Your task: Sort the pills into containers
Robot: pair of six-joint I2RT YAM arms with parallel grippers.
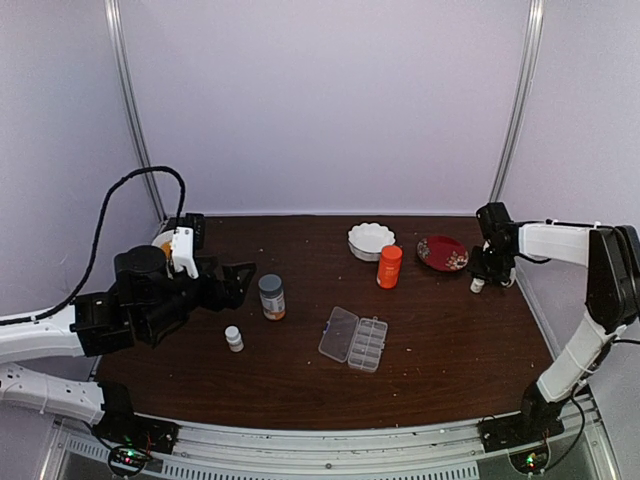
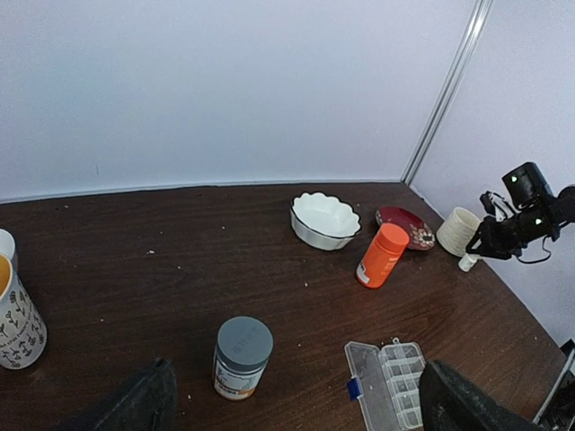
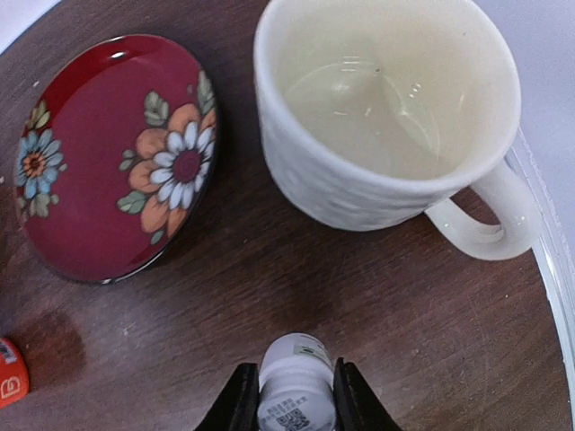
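My right gripper is shut on a small white bottle point(image 3: 296, 395), close to the white mug. My left gripper point(image 1: 240, 283) stands open above the left part of the table, and only dark wood and objects beyond show between its spread fingers. Below it, a second small white bottle point(image 1: 234, 339) stands on the table. A grey-lidded jar point(image 1: 272, 297) is just to the right of that gripper. The clear pill organizer point(image 1: 367, 345) lies with its lid open near the middle. Farther back is an orange bottle point(image 1: 389, 267).
The red flowered plate point(image 3: 94, 171) and white mug point(image 3: 350, 193) sit at the back right near the wall. A white scalloped bowl point(image 1: 371, 240) is behind the orange bottle. At far left stands a patterned cup point(image 2: 20, 328). The front table is clear.
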